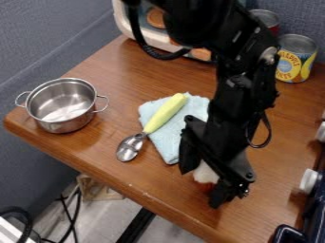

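The black arm reaches down from the top, its gripper (211, 188) low over the front middle of the wooden table (102, 161). A white and reddish object (203, 175) shows behind the gripper's black parts, mostly hidden; I cannot tell whether the fingers hold it. A light blue cloth (169, 142) lies left of the gripper, with the yellow handle of a spoon (165, 113) on it and the spoon's silver bowl off its lower left.
A steel pot (61, 105) stands at the left edge. Cans, one with a yellow label (292, 62), and a white toy microwave (131, 24) stand at the back. A dark stove-like object (305, 209) lines the right edge.
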